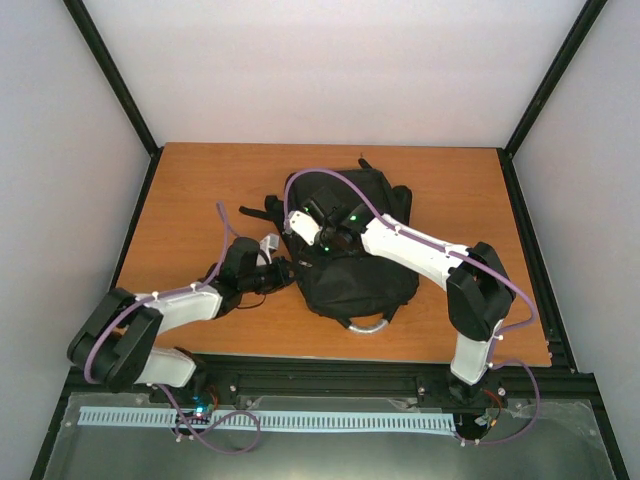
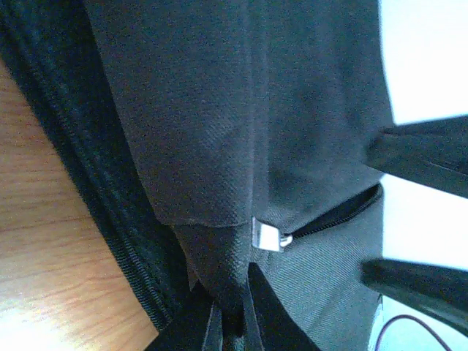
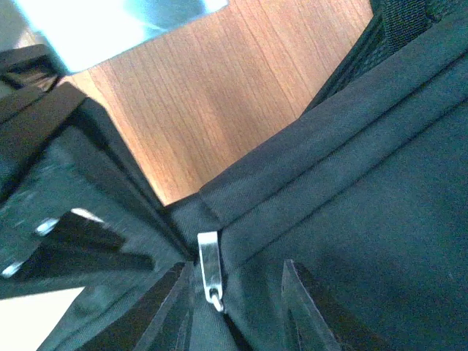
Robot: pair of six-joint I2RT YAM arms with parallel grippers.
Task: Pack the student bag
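Observation:
A black backpack [image 1: 355, 292] lies on the wooden table. My left gripper [image 1: 282, 274] is at the bag's left edge; in the left wrist view its fingertips [image 2: 227, 322] are shut on a narrow fold of black fabric, below a zipper pull [image 2: 267, 236]. My right gripper [image 1: 319, 237] is over the bag's upper middle. In the right wrist view its fingertips [image 3: 296, 300] stand part open above the fabric, either side of a silver zipper pull [image 3: 210, 263], with the left gripper's dark fingers reaching in from the left.
The table [image 1: 205, 190] is clear around the bag. Side walls and a back wall enclose it; the front rail runs along the near edge.

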